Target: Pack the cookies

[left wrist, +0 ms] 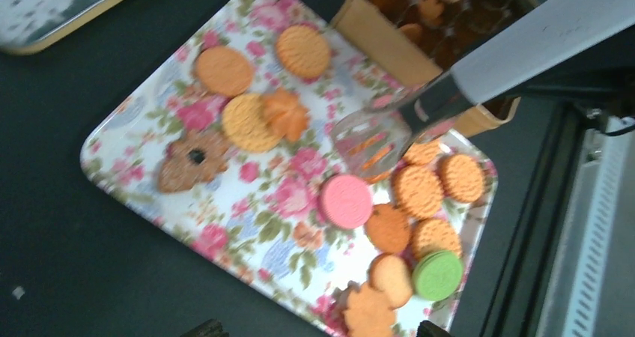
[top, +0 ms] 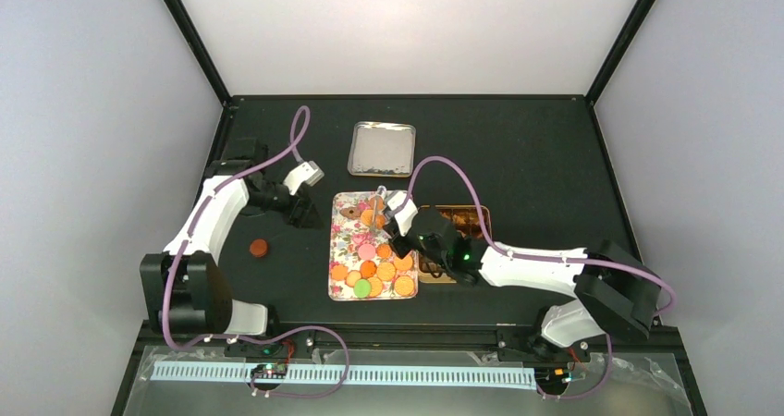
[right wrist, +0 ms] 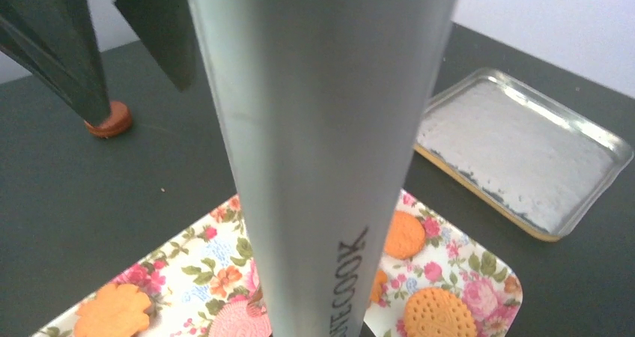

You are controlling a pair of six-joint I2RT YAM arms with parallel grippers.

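Cookies lie spread over the floral tray (top: 351, 250), among them a pink cookie (left wrist: 346, 201), a green one (left wrist: 437, 275) and a brown animal-shaped one (left wrist: 192, 161). A pair of grey-handled tongs (left wrist: 539, 41) slants over the tray, its clear slotted head low over cookies. My right gripper (top: 392, 240) is closed round these tongs, whose handle (right wrist: 322, 142) hides most of that wrist view. Left of the tray, my left gripper (top: 310, 220) hovers open and empty, its fingers (left wrist: 204, 329) wide apart.
A cardboard box (left wrist: 389, 41) with cookies in compartments stands right of the tray, partly under my right arm. The empty metal tray (top: 383, 150) lies behind. A lone reddish-brown round cookie (top: 259, 248) sits on the black table at left; much table is free.
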